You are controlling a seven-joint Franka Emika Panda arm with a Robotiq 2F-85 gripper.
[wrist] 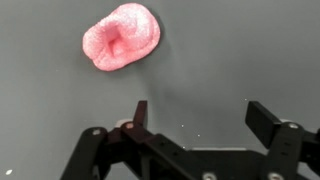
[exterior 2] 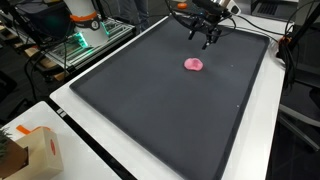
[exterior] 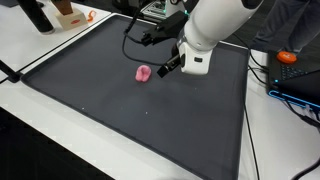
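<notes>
A small pink lump, puffy with a dent in its middle, lies on the dark grey mat; it shows in exterior view 1 as the pink object point(exterior: 143, 73), in exterior view 2 point(exterior 2: 193, 64) and near the top of the wrist view point(wrist: 122, 37). My gripper point(exterior: 165, 70) is above the mat just beside it, to its right in exterior view 1 and behind it in exterior view 2. In the wrist view my gripper stands open, its black fingers point(wrist: 263, 122) wide apart with only bare mat between them. The pink object sits outside that gap.
The dark mat point(exterior: 100, 85) is otherwise mostly bare, with wide free room around the pink object. Beyond its edges are a cardboard box point(exterior: 68, 14), cables and a device with a blue-lit edge point(exterior: 290, 80). A white box point(exterior 2: 32, 155) sits off the mat.
</notes>
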